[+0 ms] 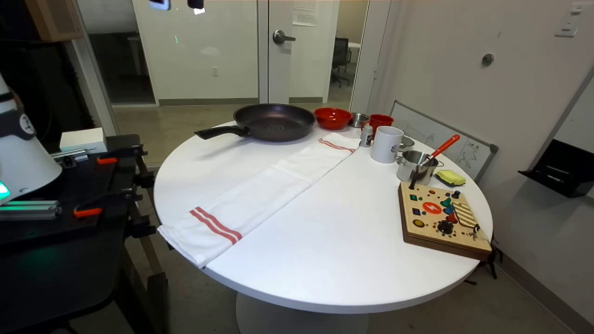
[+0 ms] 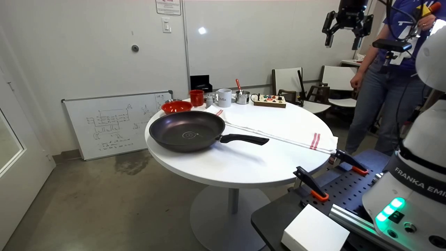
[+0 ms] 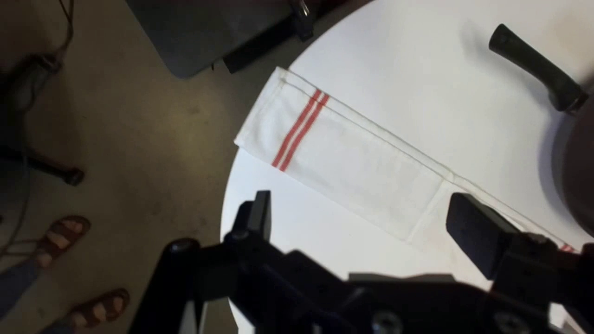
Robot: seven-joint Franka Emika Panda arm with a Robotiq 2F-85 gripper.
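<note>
My gripper (image 2: 343, 42) hangs open, high above the table at the side nearest the robot base, with nothing between its fingers. In the wrist view its two black fingers (image 3: 260, 220) are spread wide over the white towel and bare tabletop, well above both. The white towel (image 1: 261, 189) with red stripes lies folded in a long strip across the round table (image 1: 334, 245). One striped end reaches the table's edge. A dark frying pan (image 2: 188, 129) rests on the table beside the towel, its black handle (image 2: 244, 138) pointing toward the robot's side.
Along the far rim stand a red bowl (image 1: 332, 118), a red mug (image 2: 196, 98), a white mug (image 1: 386, 144), and a steel pot (image 1: 417, 166) with a red-handled utensil. A wooden panel box (image 1: 442, 220) sits nearby with a yellow-green sponge (image 1: 450, 177). A person (image 2: 380, 83) stands near the robot.
</note>
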